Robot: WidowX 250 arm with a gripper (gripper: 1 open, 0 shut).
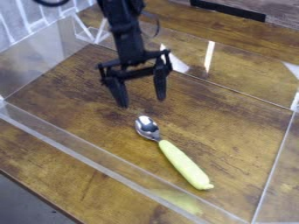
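A spoon (179, 157) with a pale yellow-green handle and a metal bowl lies on the wooden table inside a clear-walled enclosure, slightly right of and below the middle of the view. My black gripper (140, 91) is open above the table, up and to the left of the spoon's bowl, with nothing visible between its fingers.
Clear plastic walls surround the work area on the wooden table (62, 144). The table inside is bare apart from the spoon. A white railing-like object stands at the back left, and a dark bar lies along the back right.
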